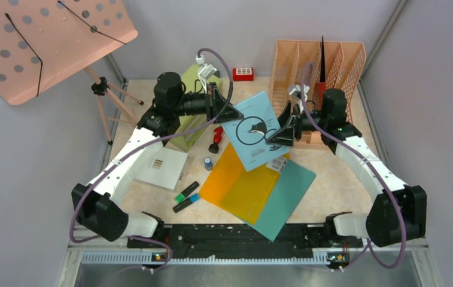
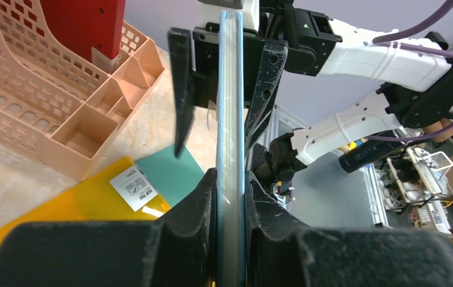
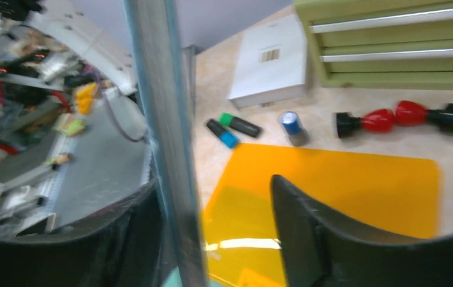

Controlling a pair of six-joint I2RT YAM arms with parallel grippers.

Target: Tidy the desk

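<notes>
A light blue book [image 1: 254, 131] hangs above the desk, my left gripper [image 1: 227, 113] shut on it; the left wrist view shows its narrow edge [image 2: 231, 119] between the fingers. My right gripper [image 1: 280, 128] is at the book's other side, its fingers part open around that edge, blurred in the right wrist view. Below lie a yellow folder [image 1: 242, 194] with a label and a teal one [image 1: 292, 191]. Two markers [image 1: 185, 203], a small blue-capped cylinder [image 1: 208, 164], a red-and-black object [image 1: 216, 139] and a white box [image 1: 155, 170] lie to the left.
A pink organizer [image 1: 286, 60] holding a dark and red item stands at the back right. A green shelf unit [image 1: 182, 137] is at the left, a red block [image 1: 243, 74] at the back, a pink stand [image 1: 50, 42] upper left. The right front desk is clear.
</notes>
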